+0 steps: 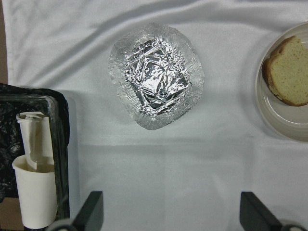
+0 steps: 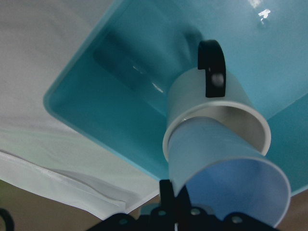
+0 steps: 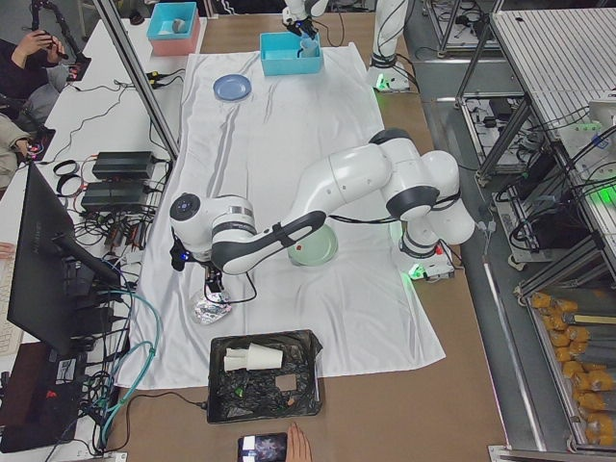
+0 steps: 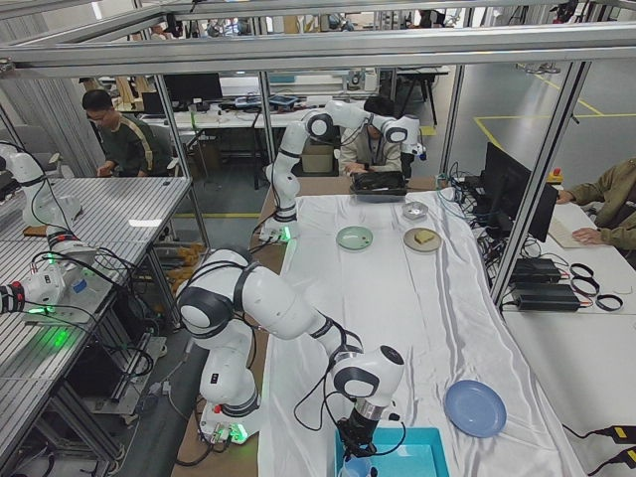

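Note:
My left gripper is open above the white cloth, nothing between its fingers. Below it lie crumpled foil [image 1: 156, 77] and, to the right, a beige plate [image 1: 288, 120] with a bread slice [image 1: 288, 72]. A black lined tray [image 1: 60, 139] at the left holds white paper cups [image 1: 36, 192]. My right gripper is shut on the rim of a light blue cup [image 2: 202, 149], over a teal bin [image 2: 96, 115]; a white mug [image 2: 187, 91] with a black handle is in the bin.
A blue plate [image 4: 475, 407] lies beside the bin, and a green plate [image 4: 355, 238] farther along the cloth. The middle of the cloth is clear.

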